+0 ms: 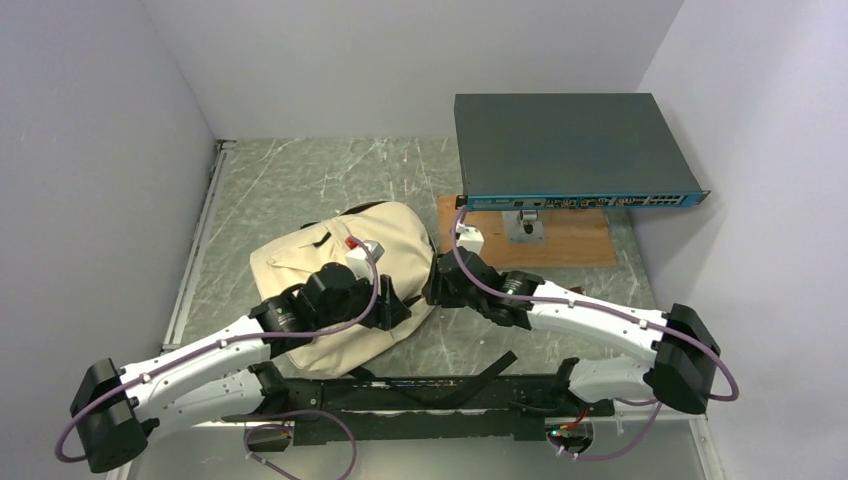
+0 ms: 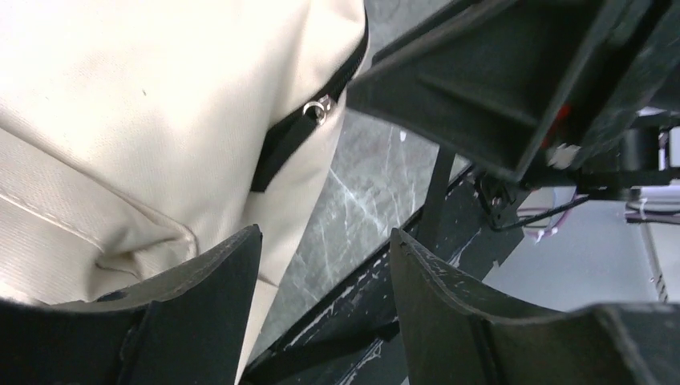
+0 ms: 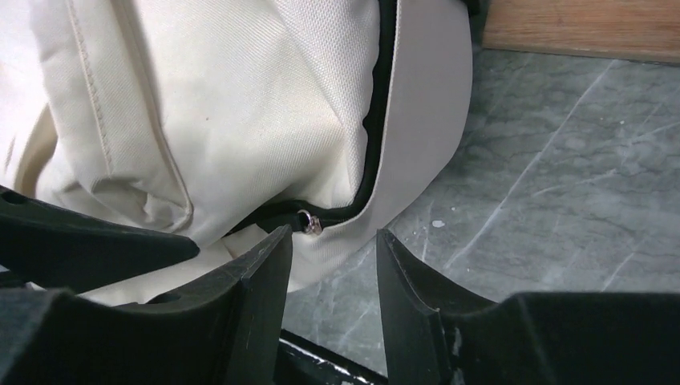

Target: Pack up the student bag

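Observation:
A cream cloth bag (image 1: 400,235) lies on the marble-patterned table, left of centre. Along its right side runs a black zipper with a small metal pull, the zipper (image 2: 282,148) showing closely in the left wrist view and the zipper pull (image 3: 311,224) in the right wrist view. Over the bag's lower right, my left gripper stands open with nothing between its fingers. My right gripper is at the bag's right edge, its fingers apart; the pull sits just beyond its left fingertip, not gripped. The two grippers are close together.
A dark rack-like box (image 1: 575,150) overhangs a wooden board (image 1: 575,240) at the back right. A black strap (image 1: 485,382) lies along the front edge. The table's back left (image 1: 265,185) and the area right of the bag are clear.

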